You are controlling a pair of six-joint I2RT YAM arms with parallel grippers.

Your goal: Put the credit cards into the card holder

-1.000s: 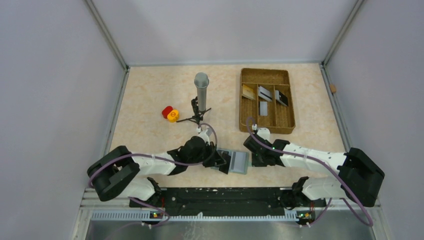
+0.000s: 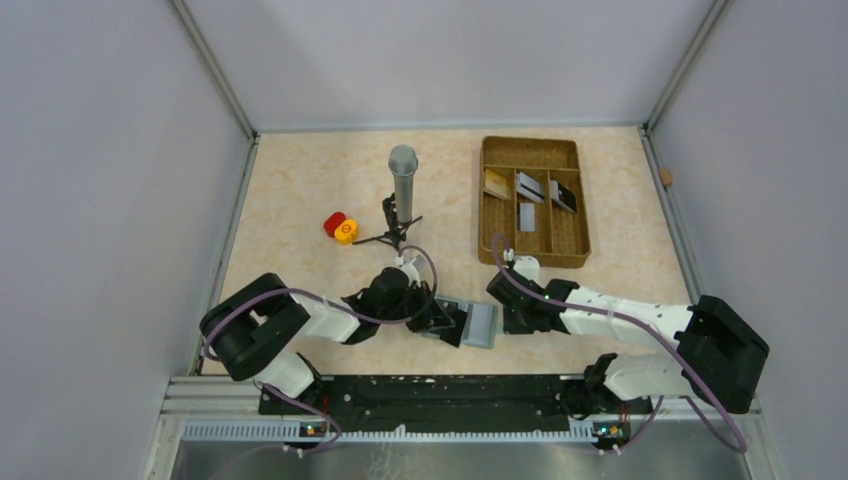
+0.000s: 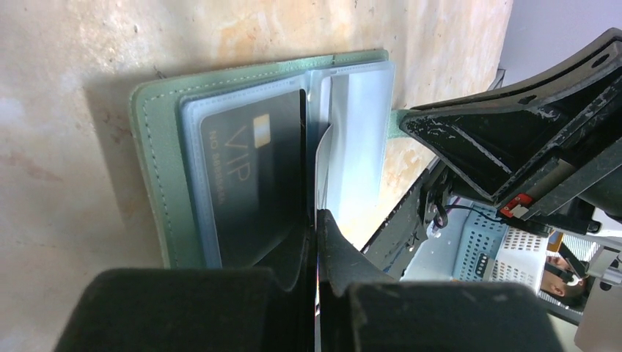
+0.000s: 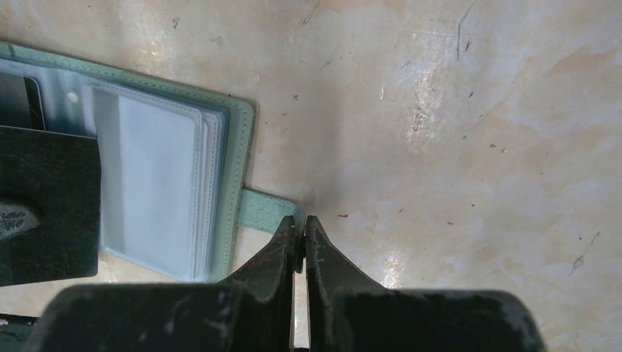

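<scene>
The card holder [image 4: 158,183] lies open on the table, green with clear sleeves. Its left-hand sleeve holds a dark VIP card [image 3: 246,172]; the sleeve on the other side looks pale. A black card [image 4: 51,209] stands over the middle of the holder, with my left gripper shut on it. From the left wrist camera that card appears edge-on at the sleeve's opening; whether its edge is inside cannot be told. My right gripper is shut on the holder's green strap [image 4: 268,210] at the right side.
Behind the right arm sits a brown divided box [image 2: 535,200] with several cards in its compartments. A grey cylinder on a stand [image 2: 403,185] and red and yellow toys [image 2: 342,228] are at the back left. Bare table lies to the holder's right.
My left gripper and the black card have shifted slightly to the right over the holder, the left arm swinging with them. The right arm and the holder look still.
</scene>
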